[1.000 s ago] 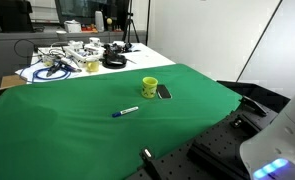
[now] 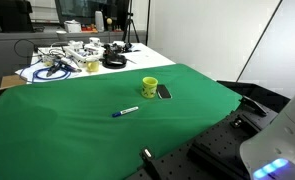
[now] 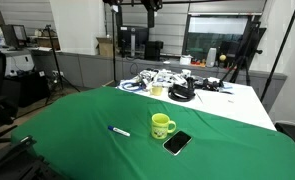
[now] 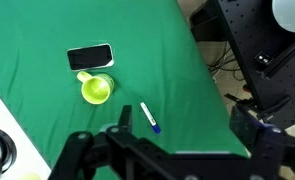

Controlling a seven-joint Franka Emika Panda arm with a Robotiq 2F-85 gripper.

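A yellow-green mug (image 2: 149, 87) (image 3: 162, 127) stands upright on the green table cover, and the wrist view looks down into the mug (image 4: 97, 89). Close beside it lies a flat dark phone (image 2: 164, 92) (image 3: 177, 143) (image 4: 90, 59). A blue-and-white marker (image 2: 125, 112) (image 3: 118, 131) (image 4: 150, 117) rests on its own, apart from both. My gripper is high above the table, its fingers wide apart and empty. In the wrist view the marker appears between the fingers, but well below them.
A white surface (image 3: 217, 104) behind the green cover (image 2: 67, 125) carries cables, another yellowish cup (image 2: 92, 66) and black headphones (image 3: 182, 92). The black robot mount (image 4: 272, 65) borders one side. Much of the green cover is clear.
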